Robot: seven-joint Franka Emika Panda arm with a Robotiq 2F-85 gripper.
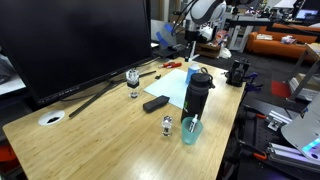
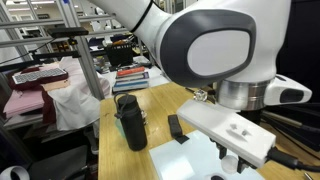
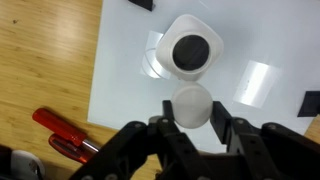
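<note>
In the wrist view my gripper is shut on a small white round object (image 3: 191, 98), held between its dark fingers. Just beyond it, a white cup-like piece with a dark opening (image 3: 189, 52) appears over a white sheet (image 3: 125, 75). I cannot tell how far apart the two are in height. Exterior view 2 has the large white arm (image 2: 245, 60) across its middle, with a small white piece (image 2: 231, 161) under its end; the fingers are not clear there.
A tall black flask (image 1: 198, 98) stands near a greenish cup (image 1: 191, 132) and a small metallic item (image 1: 167, 125). On the table also lies a black block (image 1: 156, 104). Red-handled tools (image 3: 62, 128) sit beside the sheet. The table's near left part is bare.
</note>
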